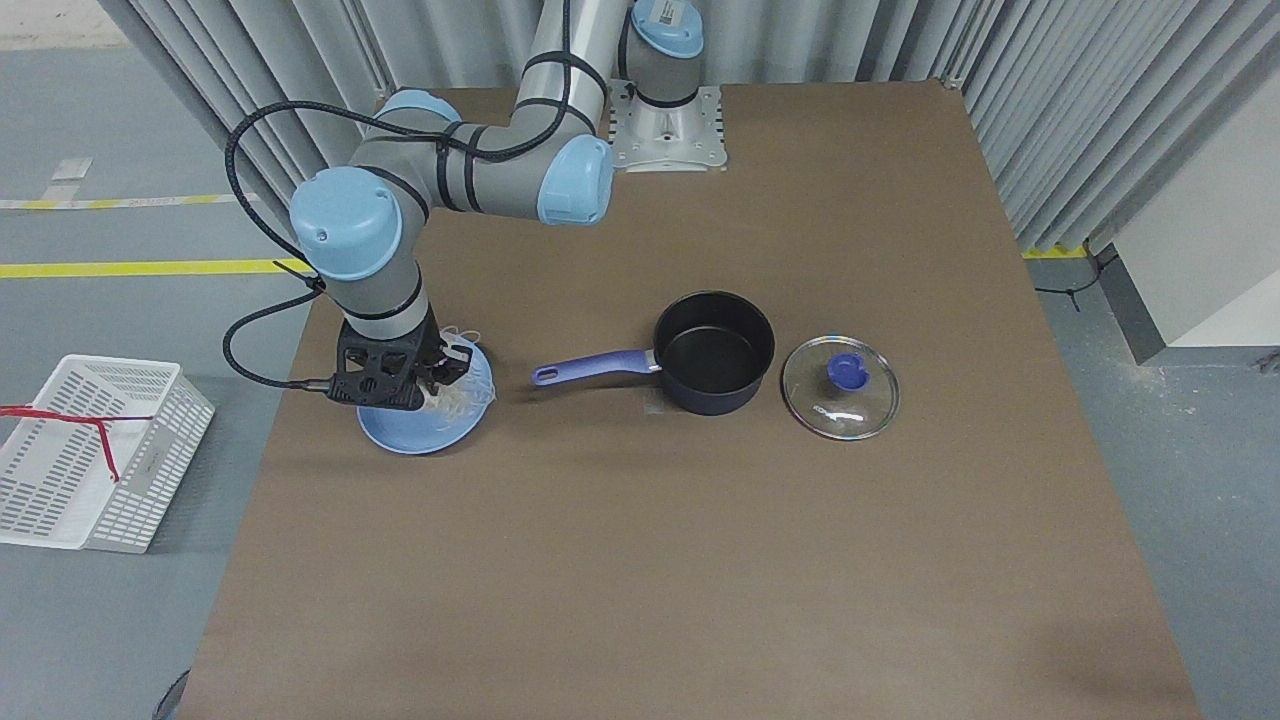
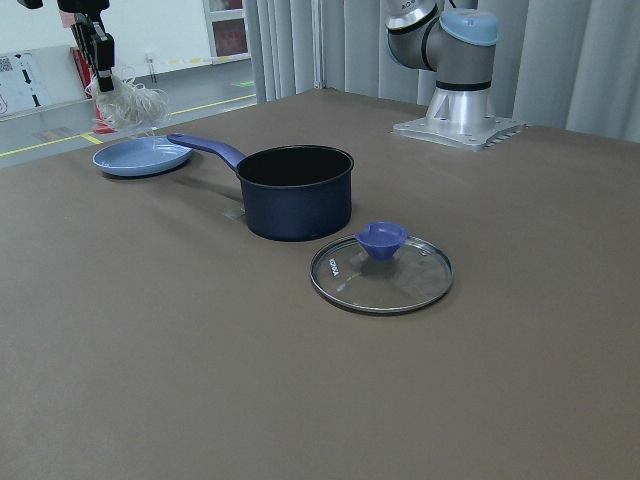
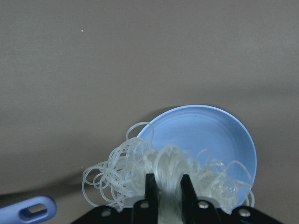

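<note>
My gripper is shut on a tangled bundle of translucent white strands [image 3: 126, 168], held up above a light blue plate [image 3: 201, 130]; in the left view the bundle [image 2: 135, 100] hangs clear over the plate [image 2: 140, 160]. In the front view the arm's wrist covers part of the plate [image 1: 408, 438]. To the right sits a dark saucepan [image 1: 714, 354] with a blue handle [image 1: 588, 367], and beside it a glass lid [image 1: 828, 408] with a blue knob lies on the table.
The brown table [image 1: 720, 576] is clear at the front. A white basket [image 1: 156, 492] is on the floor off the left edge. The arm's base [image 1: 668, 144] stands at the back edge, with curtains behind.
</note>
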